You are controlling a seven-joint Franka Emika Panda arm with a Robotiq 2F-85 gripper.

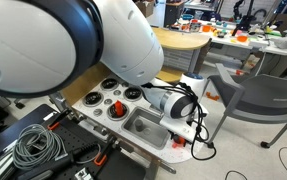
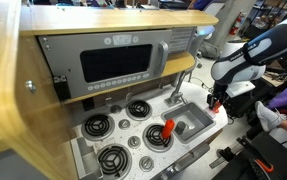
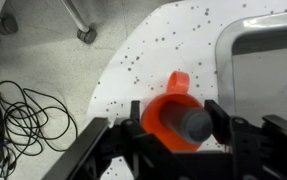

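An orange-red mug (image 3: 178, 84) stands on the white speckled counter beside the sink, its handle toward the top of the wrist view. A dark grey cylinder (image 3: 195, 124) with a round, flat end rises from within it. My gripper is over the mug, its fingers (image 3: 135, 112) apart on either side; whether they touch it is unclear. In exterior view 1 the mug (image 1: 179, 143) shows just below my gripper (image 1: 182, 137). The arm hides part of it there. Exterior view 2 shows the mug (image 2: 219, 109) only small.
Next to the mug is a sink (image 1: 144, 131) with a small metal cup (image 2: 180, 128) in it. Another red object (image 2: 168, 131) stands on the stove side. A grey chair (image 1: 258, 100) and loose black cables (image 3: 31, 125) are beyond the counter edge.
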